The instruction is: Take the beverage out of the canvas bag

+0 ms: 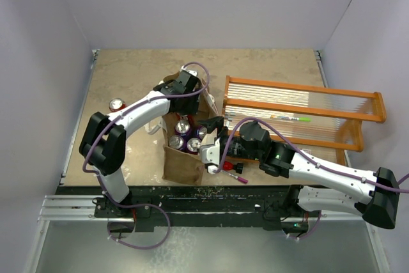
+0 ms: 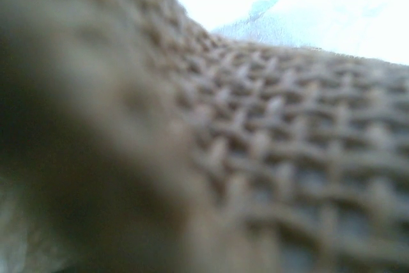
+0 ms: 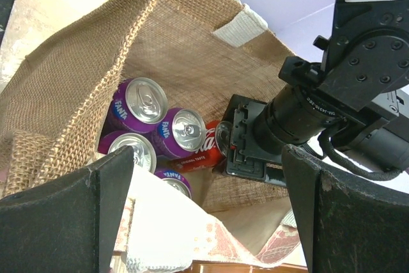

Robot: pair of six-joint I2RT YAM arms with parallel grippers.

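The canvas bag (image 1: pixel 182 169) stands open, holding several purple Fanta cans (image 3: pixel 140 99) and a red Coca-Cola can (image 3: pixel 201 156). My left gripper (image 1: pixel 188 103) reaches down into the bag's far end; in the right wrist view it sits at the Coke can's top, its fingertips largely hidden, so what it grips is unclear. Its wrist view shows only blurred burlap. My right gripper is open over the bag's side, with the pale flap (image 3: pixel 166 228) between its fingers.
A red can (image 1: pixel 116 105) stands on the table at left. A wooden rack (image 1: pixel 300 91) with pens fills the right side. The table (image 1: pixel 128 68) at back left is clear.
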